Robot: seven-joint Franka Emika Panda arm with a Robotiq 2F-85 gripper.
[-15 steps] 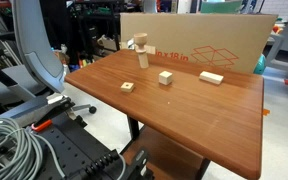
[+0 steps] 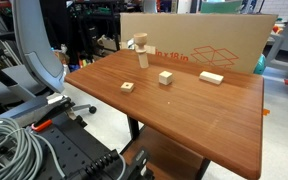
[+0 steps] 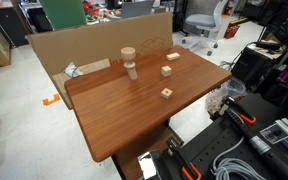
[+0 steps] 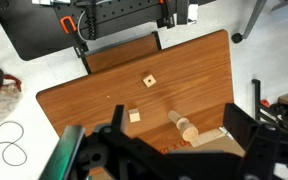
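In the wrist view my gripper looks down from high above the table, its dark fingers wide apart with nothing between them that I can see held. A pale block with a dark mark (image 2: 127, 87) lies near the table's front edge. Behind it sits a plain pale cube (image 2: 165, 77), and a flat whitish block (image 2: 212, 77) lies further right toward the cardboard. At the back left stands an upright hourglass-like wooden piece (image 3: 130, 62). The wrist view shows the marked block (image 4: 149, 80), the cube (image 4: 134, 115) and the wooden piece (image 4: 183, 127); the flat block seems hidden there.
A tall cardboard sheet (image 2: 194, 42) stands along the back of the brown table (image 2: 209, 115). Bare tabletop stretches across the right side in exterior view 1. Grey cables (image 2: 12, 150) lie on the dark robot base at the front left.
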